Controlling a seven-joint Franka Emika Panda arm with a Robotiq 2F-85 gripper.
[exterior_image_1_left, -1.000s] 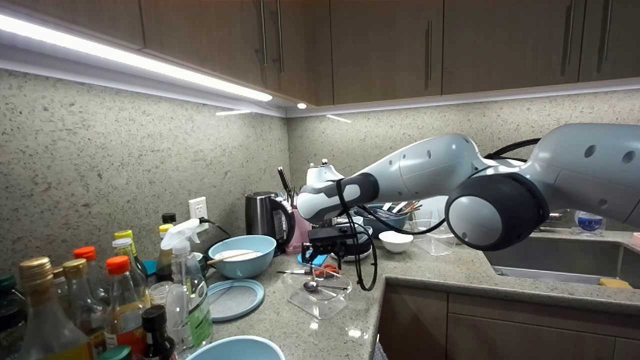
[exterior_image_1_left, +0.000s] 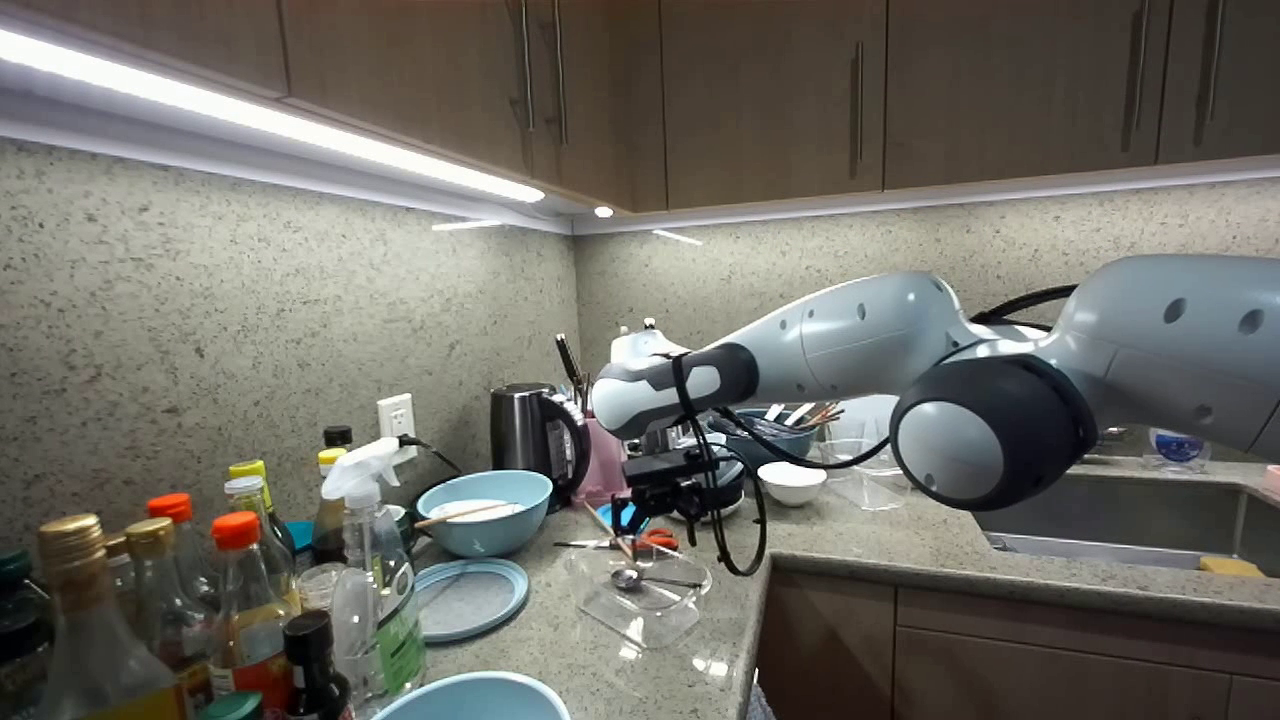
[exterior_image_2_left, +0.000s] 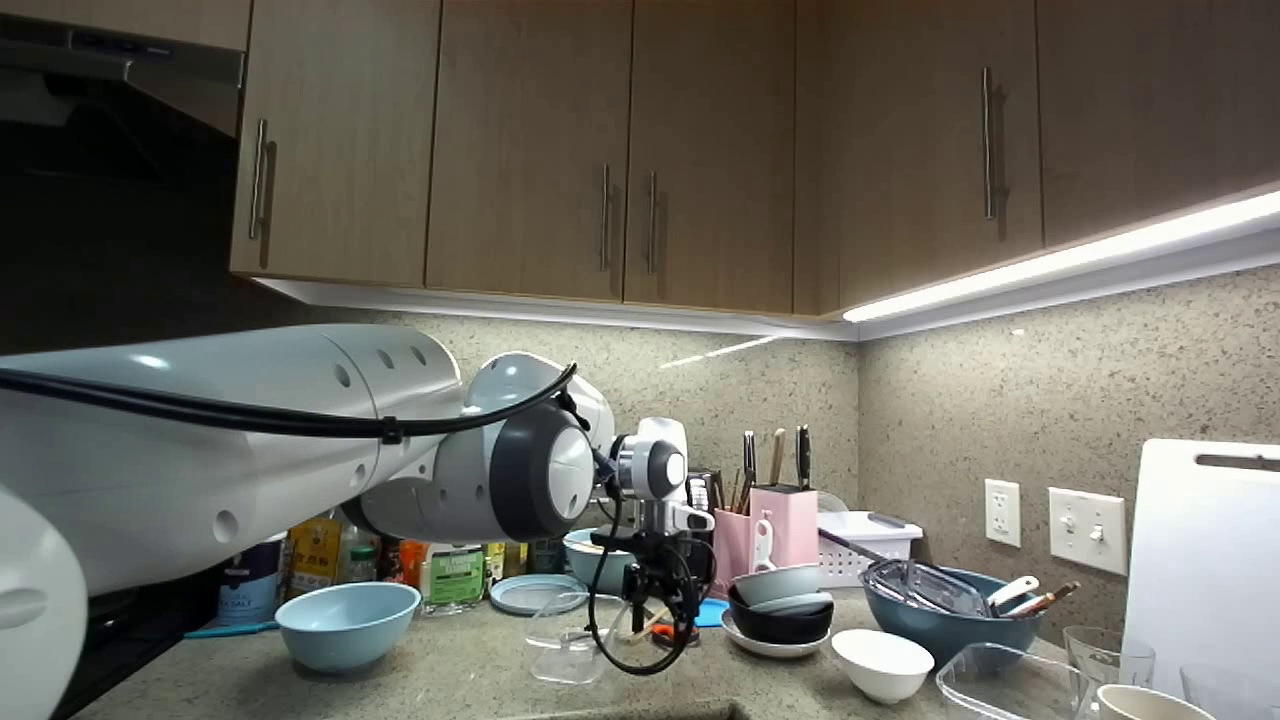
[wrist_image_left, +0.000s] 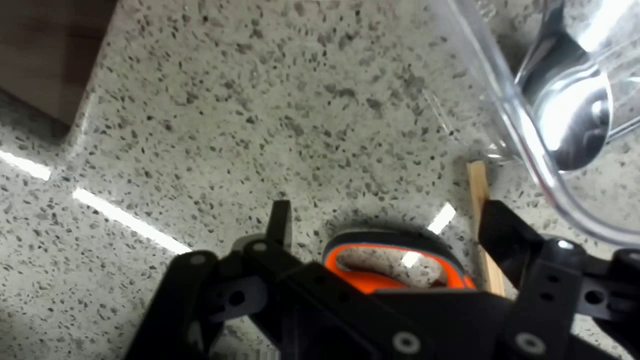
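Note:
My gripper stands open above the counter, its two black fingers wide apart and nothing held between them. A thin wooden stick (wrist_image_left: 478, 186) passes beneath the right finger in the wrist view, its tip near the rim of a clear plastic container (wrist_image_left: 528, 135). Inside that container rests a metal spoon (wrist_image_left: 570, 102). Orange-and-black scissors (wrist_image_left: 393, 279) lie on the counter under the gripper, partly covered by its body. From exterior view 1, the stick (exterior_image_1_left: 596, 520) slants from beside the gripper (exterior_image_1_left: 654, 514) towards the container (exterior_image_1_left: 648, 624).
A blue bowl (exterior_image_1_left: 486, 534) and a round blue lid (exterior_image_1_left: 470, 600) lie left of the container, with bottles (exterior_image_1_left: 258, 600) beyond. Behind the arm stand a kettle (exterior_image_1_left: 524, 438) and stacked bowls (exterior_image_2_left: 780, 606). Bare counter runs along the front edge.
The gripper has moved slightly sideways and its fingers remain wide apart. The wooden stick now shows slanting beside it. The clear container and spoon have shifted a little towards the front right.

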